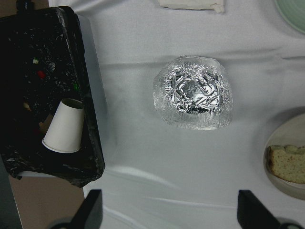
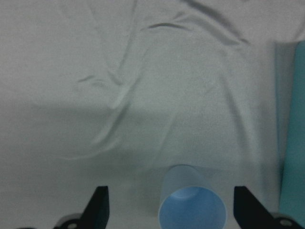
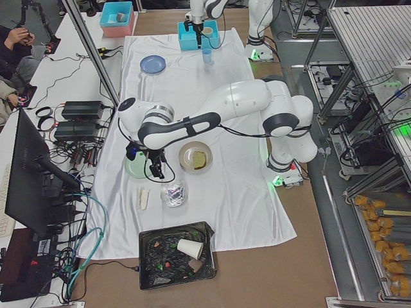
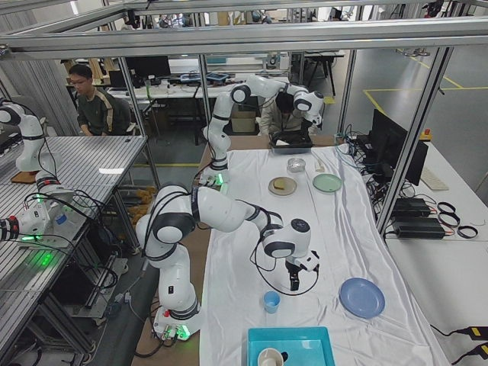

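Observation:
My left gripper stands open and empty above the cloth. In the left wrist view a foil container [image 1: 193, 93] lies at centre, a black lined bin [image 1: 28, 81] with a white paper cup [image 1: 63, 128] at left, and a beige plate [image 1: 281, 186] with bread [image 1: 288, 162] at right. My right gripper is open over a blue cup [image 2: 190, 205], with a teal tray [image 2: 293, 133] to its right.
A green plate [image 4: 327, 182], a folded white item [image 1: 190, 5] and a blue plate [image 4: 362, 297] share the white cloth [image 4: 236, 297]. The middle of the cloth is fairly clear.

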